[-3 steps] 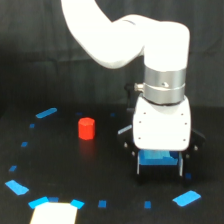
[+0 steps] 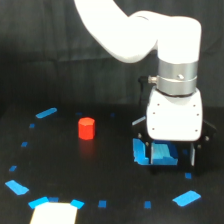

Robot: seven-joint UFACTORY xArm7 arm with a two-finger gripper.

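Observation:
My gripper points down over the right side of the dark table, its two thin fingers well apart. A bright blue object shows low behind the white hand, and much of it is covered. The left finger crosses in front of the blue object, while the right finger is clear of it. No contact between fingers and object can be made out. To the left, a small red block sits apart on the table.
Blue tape strips and small blue marks lie scattered on the black surface. A pale object is cut off by the bottom edge. Open table lies between the red block and the gripper.
My gripper has shifted right and slightly up in the picture. More of the blue object's left side is uncovered. The red block has stayed put.

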